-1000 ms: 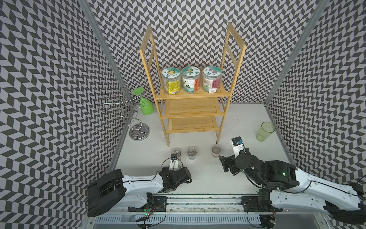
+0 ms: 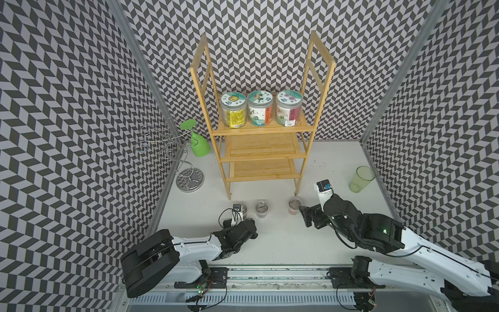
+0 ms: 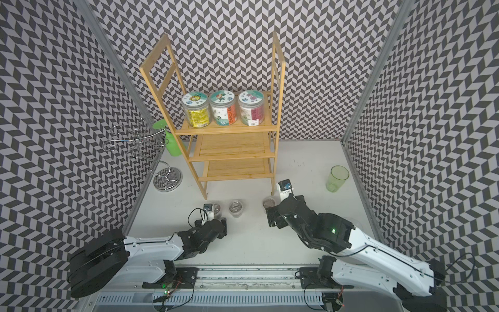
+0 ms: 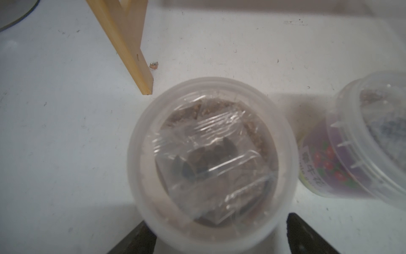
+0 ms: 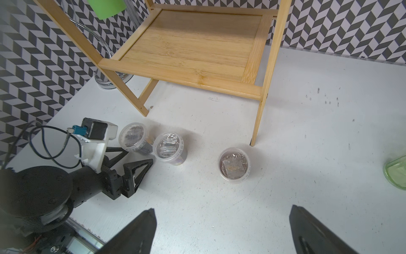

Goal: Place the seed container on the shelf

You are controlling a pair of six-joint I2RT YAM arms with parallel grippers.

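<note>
Three small clear seed containers stand on the white table in front of the wooden shelf [image 2: 260, 156]. The left one [image 4: 211, 165] fills the middle of the left wrist view, with a plastic packet inside; my left gripper is open around its near side, fingertips at either side. Beside it are the middle container [image 5: 169, 148] and the right one [image 5: 233, 167]. My right gripper stands open above the table near the right container, holding nothing.
Three labelled tubs [image 2: 260, 111] fill the top shelf; the lower two tiers are bare. A green watering can [image 2: 200, 147], wire stand [image 2: 189, 183] and green glass [image 2: 361, 179] stand to the sides.
My left gripper has moved forward onto the left container. The right arm has shifted slightly forward, away from the front edge.
</note>
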